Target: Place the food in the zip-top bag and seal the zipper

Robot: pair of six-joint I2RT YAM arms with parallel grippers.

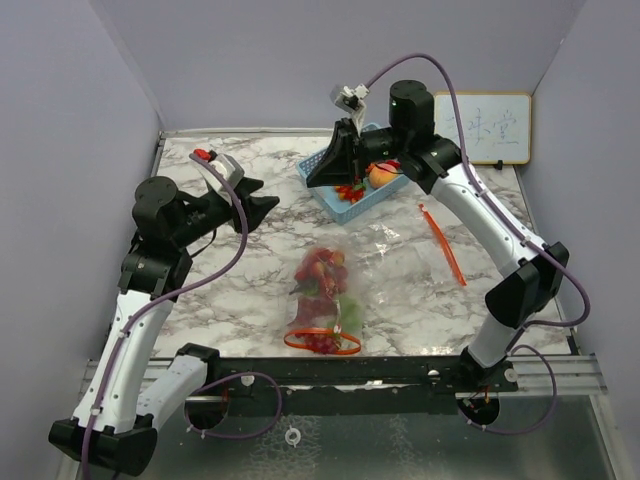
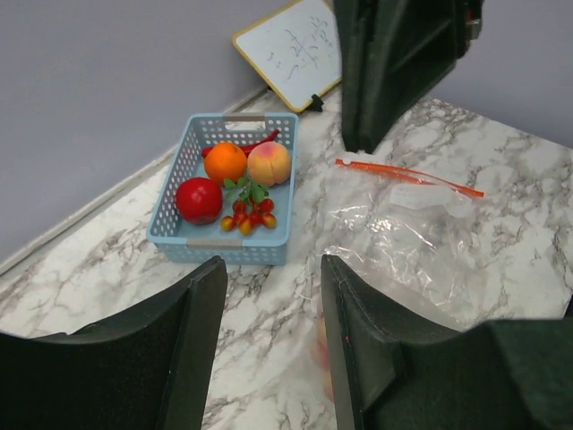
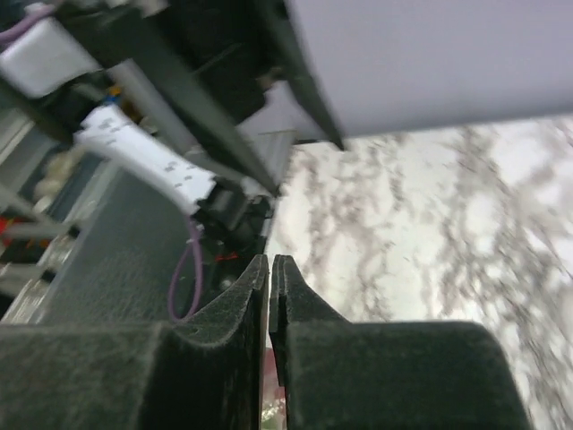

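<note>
A clear bag with red and green food [image 1: 318, 283] inside lies on the marble table, its orange zipper edge [image 1: 345, 350] toward the front. My left gripper [image 1: 265, 195] hovers up and left of the bag; in the left wrist view its fingers [image 2: 192, 331] stand apart with nothing between them. Above and behind the bag is my right gripper [image 1: 310, 185], its fingers [image 3: 237, 309] almost together with only a narrow gap. I see no bag between them. Another clear bag [image 1: 405, 268], flat and looking empty, has an orange zipper [image 1: 443, 245] at right.
A blue basket [image 2: 170, 202] at the back holds an orange [image 2: 225, 162], a peach [image 2: 269, 164], a red round item [image 2: 199, 200] and small tomatoes [image 2: 246, 224]. The whiteboard [image 1: 482, 127] stands at back right. Bare marble is at left and front right.
</note>
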